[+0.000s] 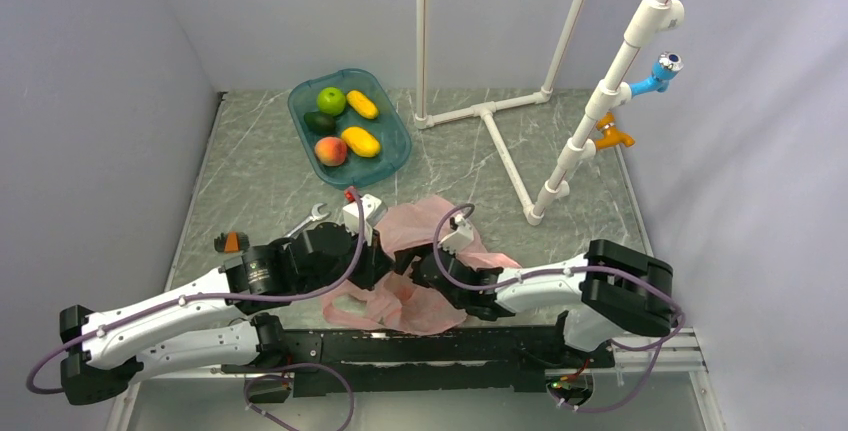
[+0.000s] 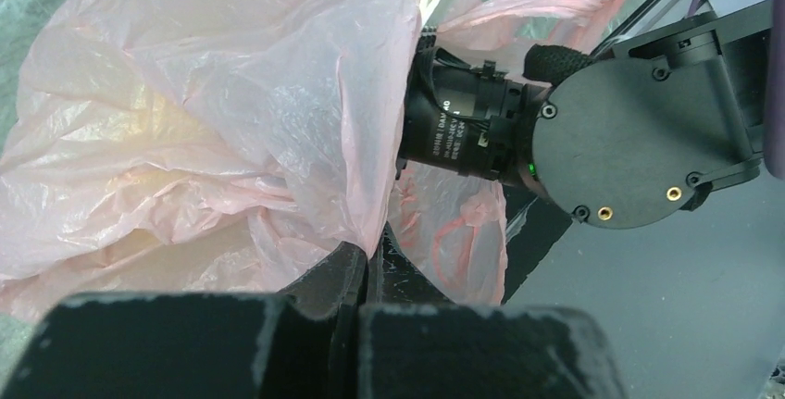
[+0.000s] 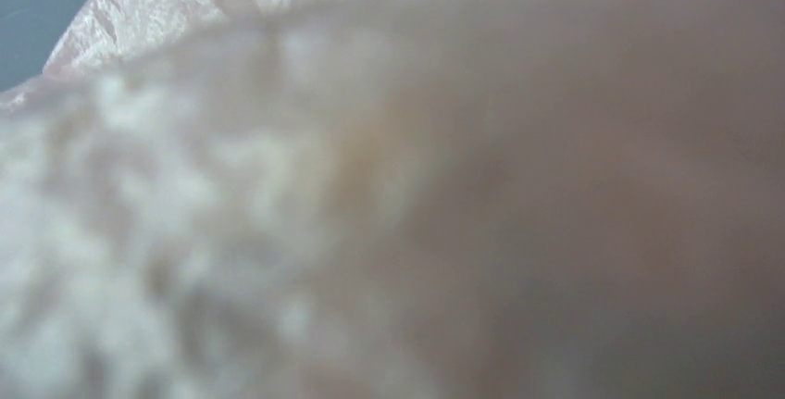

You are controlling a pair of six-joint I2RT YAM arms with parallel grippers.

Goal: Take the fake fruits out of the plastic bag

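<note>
The crumpled pink plastic bag [image 1: 430, 316] lies at the table's front, under both arms. A yellowish shape shows faintly through its film [image 2: 139, 130] in the left wrist view. My left gripper is shut, with the edge of the bag's film pinched at its fingertips. The right gripper [image 1: 402, 260] reaches into the bag from the right; film hides its fingers in the left wrist view. Blurred film fills nearly all of the right wrist view, so whether a fruit is between those fingers cannot be seen.
Behind the arms, a teal basket [image 1: 398, 156] holds a green apple [image 1: 331, 101], an avocado [image 1: 321, 123], a peach [image 1: 331, 151] and two yellow fruits [image 1: 361, 141]. A small red item [image 1: 350, 194] is partly hidden near the left gripper. White pipes [image 1: 510, 166] stand at the right.
</note>
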